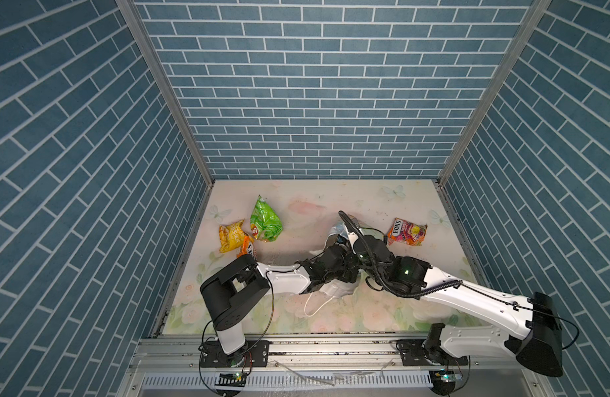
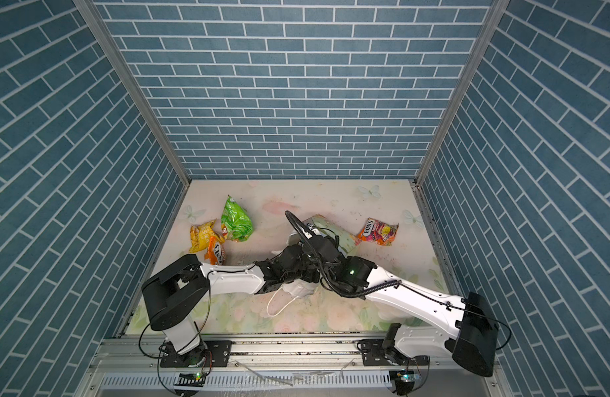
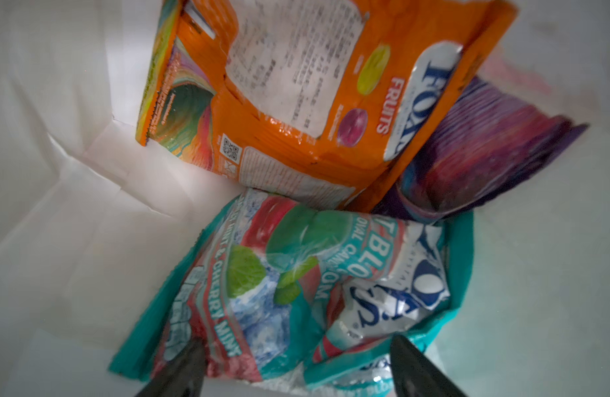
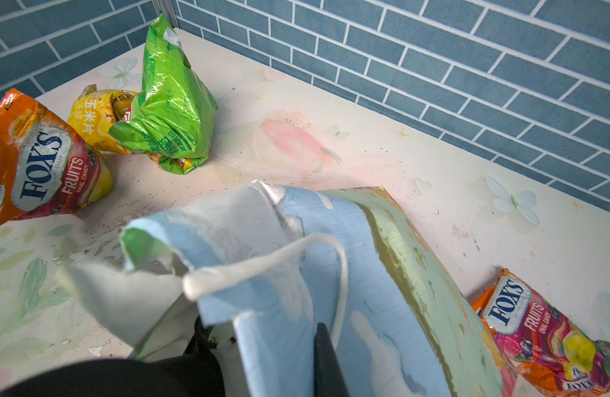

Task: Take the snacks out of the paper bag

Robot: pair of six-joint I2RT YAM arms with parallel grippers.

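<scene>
The light-blue paper bag point(image 4: 357, 264) lies tilted in the middle of the table, its white handle across the mouth. My left gripper is inside it, its blurred fingers parted over a teal-and-red mint packet point(image 3: 278, 291); no firm hold shows. Beyond that packet are an orange FOX'S packet point(image 3: 298, 86) and a purple packet point(image 3: 470, 152) in the bag. My right gripper is at the bag's mouth, one dark finger point(image 4: 328, 364) against the blue paper; it looks shut on the bag's wall, though the other finger is hidden. Both overhead views have the gripper tips covered by the arms.
On the left of the table lie a green packet point(image 1: 265, 219), a yellow packet point(image 1: 232, 237) and an orange FOX'S packet point(image 2: 214, 250). Another FOX'S packet point(image 1: 407, 231) lies right of the bag. The table's back strip is clear.
</scene>
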